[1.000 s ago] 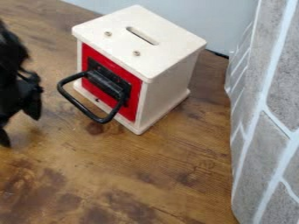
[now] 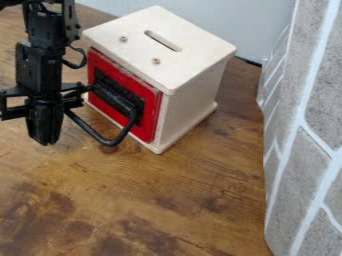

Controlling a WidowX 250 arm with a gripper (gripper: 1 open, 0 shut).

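A pale wooden box [image 2: 183, 70] with a slot and screws in its top stands on the wooden floor, with a red front panel [image 2: 147, 125] facing left. On that panel a black handle [image 2: 100, 132] on a dark mount sticks out toward the lower left. My black gripper [image 2: 44, 118] hangs at the left of the box, its fingers pointing down beside the outer end of the handle. How far apart the fingers stand is hard to see, as is whether they touch the handle.
A grey brick-patterned panel [image 2: 302, 150] stands along the right edge. A light wall [image 2: 246, 20] is behind the box. The wooden floor [image 2: 160, 210] in front is clear.
My gripper came in from the left edge, and now sits further right and more upright beside the handle. The box looks unmoved.
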